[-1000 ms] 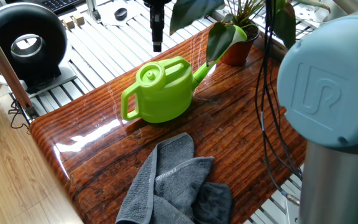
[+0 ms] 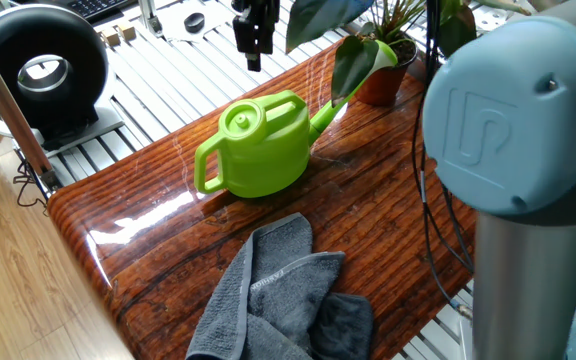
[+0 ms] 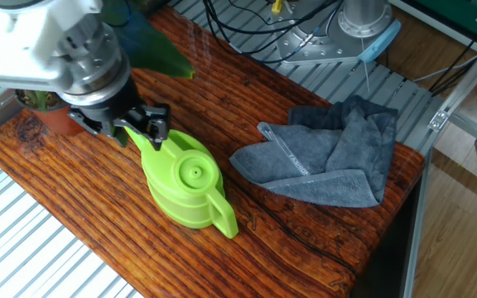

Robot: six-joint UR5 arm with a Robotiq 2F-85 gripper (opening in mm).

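Note:
A bright green watering can (image 2: 263, 150) stands upright on the brown wooden table, its spout toward the potted plant (image 2: 380, 80). My black gripper (image 2: 254, 62) hangs above and behind the can in exterior view 1, apart from it. From the other side, the gripper (image 3: 157, 126) overlaps the spout end of the can (image 3: 187, 186), so the gap between them is hard to judge. Nothing shows held, but how far the fingers stand apart is unclear. A grey towel (image 2: 278, 290) lies crumpled on the table, also seen as the towel (image 3: 325, 157) in exterior view 2.
Plant leaves (image 3: 151, 45) hang close beside the gripper. Black cables (image 2: 423, 160) run down along the arm (image 2: 533, 280). A round black device (image 2: 38, 75) stands off the table's far left. Bare wood (image 2: 138, 240) is free left of the can and towel.
The gripper has turned and risen slightly behind the can, and the blue arm joint has shifted left. A plant leaf beside the gripper has moved a little. Can and towel are unmoved.

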